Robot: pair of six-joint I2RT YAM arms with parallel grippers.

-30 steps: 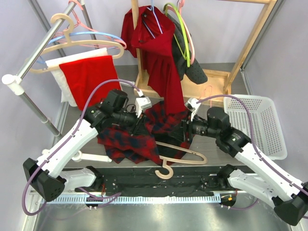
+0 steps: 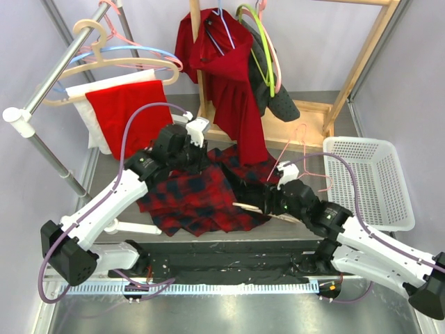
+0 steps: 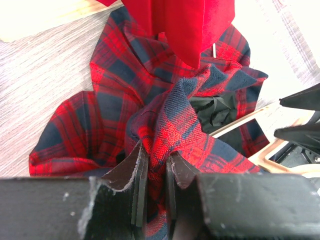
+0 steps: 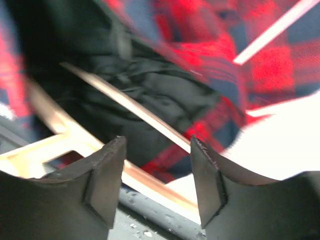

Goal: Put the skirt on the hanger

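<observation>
The red-and-navy plaid skirt lies spread on the floor, its black inside showing at the right. My left gripper is shut on a bunched fold of the skirt. A beige hanger lies partly under or in the skirt, mostly hidden in the top view. My right gripper stands open above the hanger and the black opening; in the left wrist view its two dark fingers show at the right, beside the hanger.
A wooden rack with red and dark garments stands behind, red cloth hanging low over the skirt. A metal rail with hangers and cloths is at left. A white basket and pink wire hanger are at right.
My left gripper has moved back with the skirt's fold, and the beige hanger has tipped up on edge. My right gripper has moved down toward the front, over the hanger.
</observation>
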